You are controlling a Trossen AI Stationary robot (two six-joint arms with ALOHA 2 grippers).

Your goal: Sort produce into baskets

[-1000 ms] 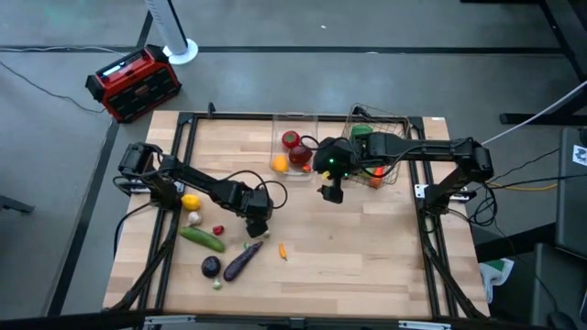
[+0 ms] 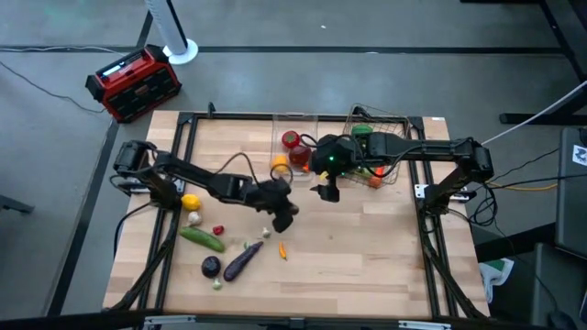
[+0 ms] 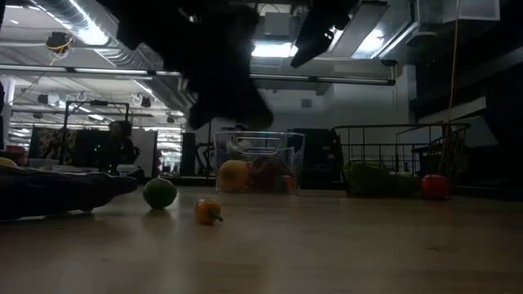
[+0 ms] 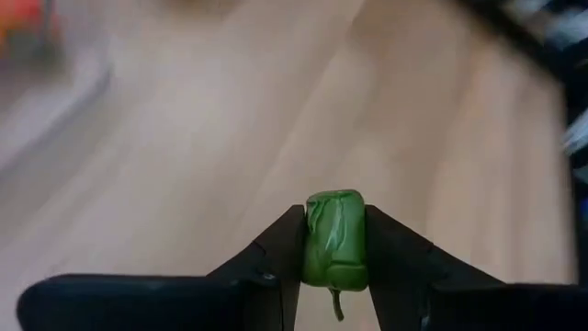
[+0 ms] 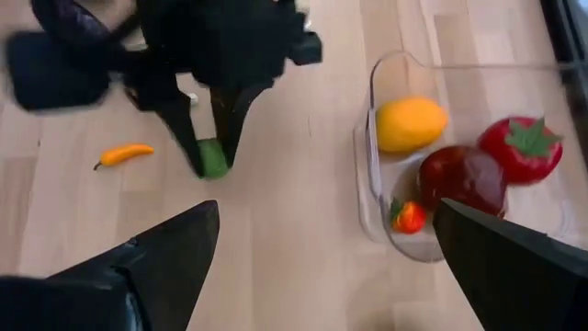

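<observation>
My left gripper is shut on the small green pepper (image 4: 335, 234), whose stem points down in the left wrist view. In the right wrist view the same pepper (image 5: 213, 159) shows between the left fingers, over the wood. My right gripper (image 2: 327, 192) hovers by the clear bin (image 5: 375, 138); its fingers (image 5: 179, 262) are spread wide with nothing between them. Inside that bin are an orange-yellow fruit (image 5: 410, 124), a dark red fruit (image 5: 462, 178), a tomato (image 5: 520, 150) and a strawberry (image 5: 409, 218). The wire basket (image 2: 401, 122) stands right of the bin.
Loose on the left side lie a lemon (image 2: 191, 202), a cucumber (image 2: 202, 239), an eggplant (image 2: 242, 261), a dark round item (image 2: 211, 267), an orange pepper (image 2: 282, 251) and several small pieces. The front right of the tabletop (image 2: 367, 266) is bare.
My left gripper has swung right and lifted towards the bin.
</observation>
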